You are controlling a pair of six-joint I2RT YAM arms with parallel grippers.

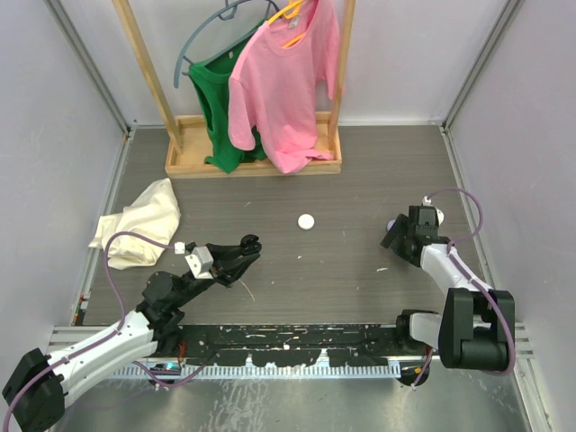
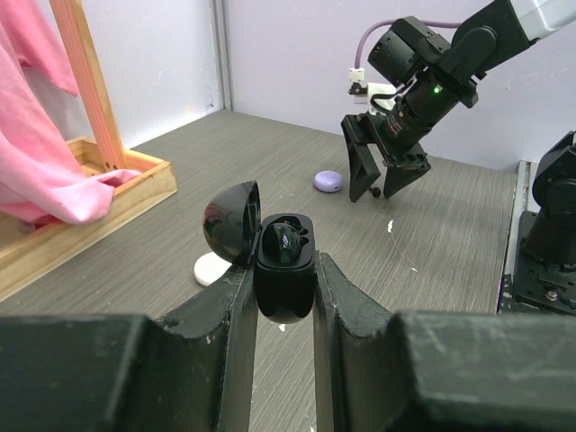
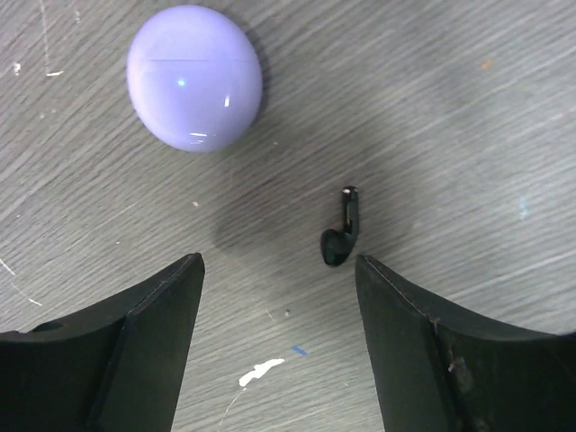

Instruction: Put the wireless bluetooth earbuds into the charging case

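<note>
My left gripper is shut on the black charging case (image 2: 283, 252), whose lid stands open, at the centre-left of the table in the top view. My right gripper is open over a small black earbud (image 3: 338, 241) lying on the table, with nothing between its fingers. A lavender round disc (image 3: 193, 76) lies beside the earbud. In the top view the right gripper hides most of that area.
A white disc (image 1: 305, 221) lies mid-table. A wooden rack (image 1: 189, 162) with pink and green garments stands at the back, and a cream cloth (image 1: 135, 225) lies at the left. The middle of the table is clear except for the white disc.
</note>
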